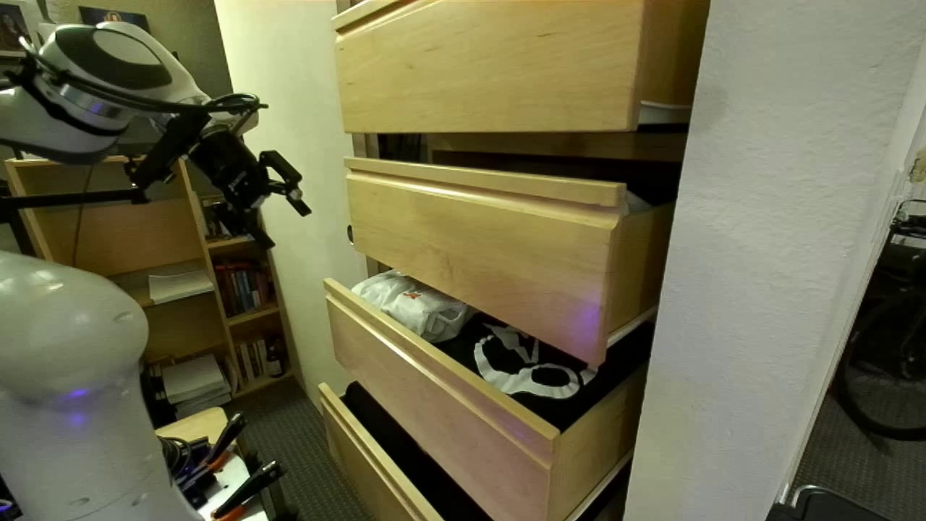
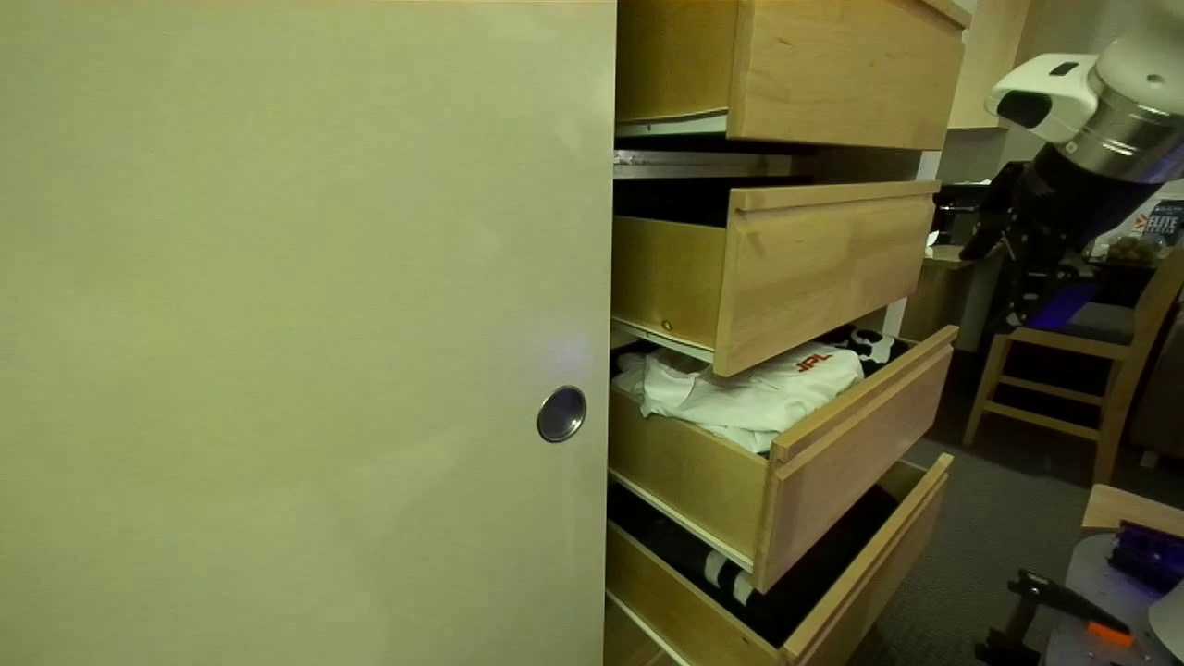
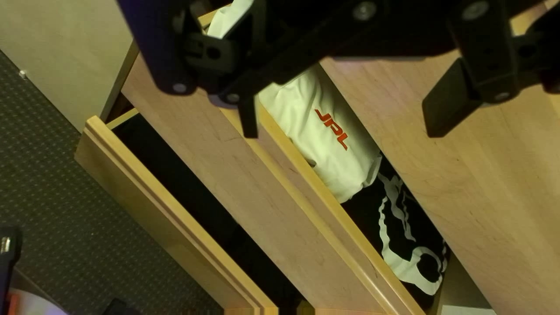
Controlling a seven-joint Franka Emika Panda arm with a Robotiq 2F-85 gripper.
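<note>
My gripper point(image 1: 284, 224) hangs in the air left of the drawers, its fingers spread open. In the wrist view the fingers point(image 3: 447, 102) stand far apart, nothing held between them. Several pale wooden drawers are pulled out by differing amounts. The second from the bottom, a middle drawer point(image 1: 434, 395), holds a folded white cloth point(image 3: 315, 126) with red JPL letters and a black cloth point(image 3: 365, 210) with a white print. Above it, another drawer point(image 2: 832, 272) overhangs part of these clothes. The lowest drawer point(image 2: 877, 577) contains dark fabric.
A top drawer point(image 1: 486, 74) juts out high up. The sliding door panel point(image 2: 300, 333) flanks the drawers on one side, a white wall point(image 1: 781, 217) on the other. Below the arm, clamps point(image 1: 252, 486) are fixed by its base. Open air separates the gripper from the drawer fronts.
</note>
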